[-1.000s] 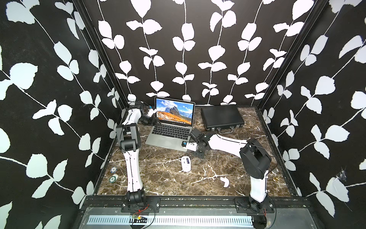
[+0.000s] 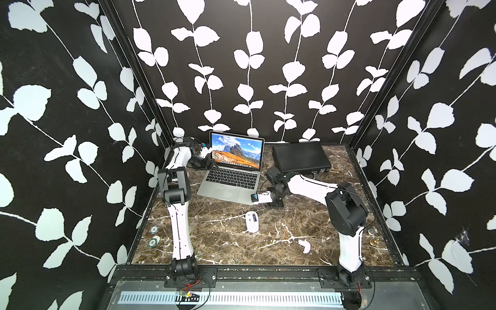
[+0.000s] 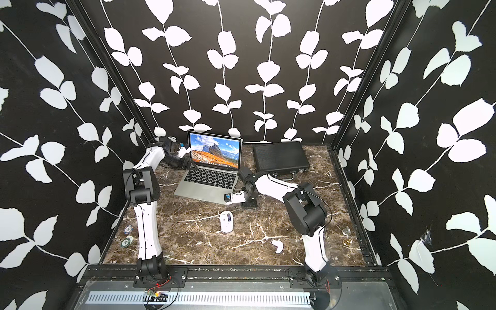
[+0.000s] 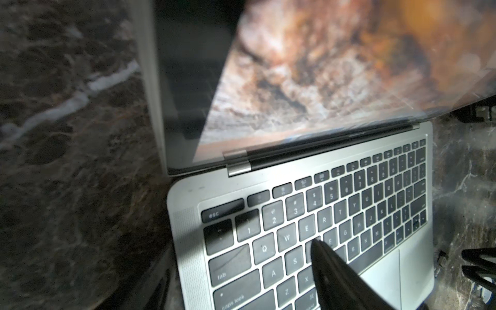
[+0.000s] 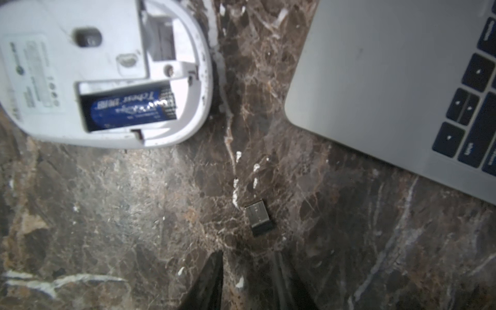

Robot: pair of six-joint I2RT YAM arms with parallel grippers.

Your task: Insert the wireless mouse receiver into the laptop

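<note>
The small black receiver (image 5: 258,217) lies flat on the marble table, just ahead of my right gripper. That gripper is open, its two fingertips apart with only tabletop between them. The open laptop (image 2: 227,192) stands with its screen lit; its front corner shows at the upper right of the right wrist view. At the laptop's left side, my left gripper has its fingers apart, one over the keyboard (image 4: 289,232) and one past the left edge, gripping nothing. The laptop's side ports cannot be made out.
The white mouse (image 5: 103,67) lies upside down, a blue battery in its open bay. Its loose white cover (image 2: 304,246) is to the front right. A black case (image 2: 301,157) stands behind the right arm. Several small round objects lie at the table's front left. Front middle is clear.
The right gripper and forearm have shifted rightward and slightly back. The left arm, laptop and mouse look unmoved.
</note>
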